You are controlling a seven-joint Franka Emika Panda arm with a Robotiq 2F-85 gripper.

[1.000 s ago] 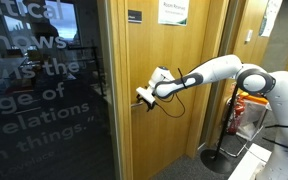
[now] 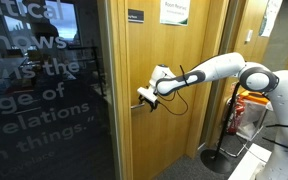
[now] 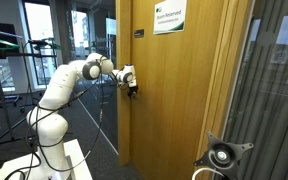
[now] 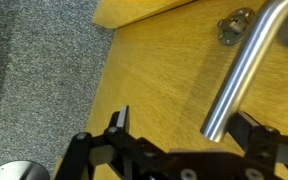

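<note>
A wooden door [image 2: 164, 130] stands shut in front of the arm. Its silver lever handle [image 4: 246, 72] runs down from the upper right in the wrist view, its free end by my right finger [image 4: 242, 130]. My gripper is open, with a wide gap between the left finger and the right one. The handle's end lies inside that gap, close to or touching the right finger; I cannot tell which. From outside, the gripper [image 2: 144, 97] is at handle height near the door's left edge. The exterior views show the fingers too small to judge.
A round metal lock [image 4: 234, 26] sits beside the handle. Grey carpet [image 4: 34, 75] lies below, with a metal disc [image 4: 20, 171] on it. Dark lettered glass [image 2: 44, 90] borders the door on the left. A stand base [image 2: 216, 160] is on the floor at right.
</note>
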